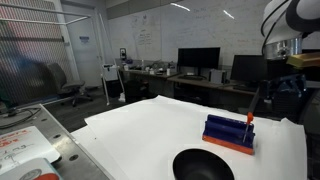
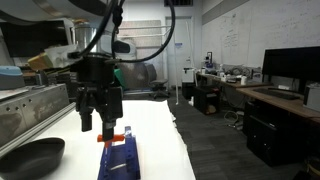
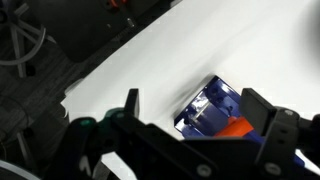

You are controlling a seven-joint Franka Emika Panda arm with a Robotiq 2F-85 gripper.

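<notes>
A blue block with an orange base sits on the white-covered table, right of centre in exterior view 1. An orange handle stands up at its right end. My gripper is in the air at the right, above and beyond the block. In exterior view 2 the gripper points down, its fingers apart. From the wrist, the blue block and an orange part appear between and beyond the open fingers; the gripper's body hides the rest. Nothing is held.
A black bowl rests on the table in front of the block. A metal-edged surface with a few items borders the left side. The white table's left and middle are bare.
</notes>
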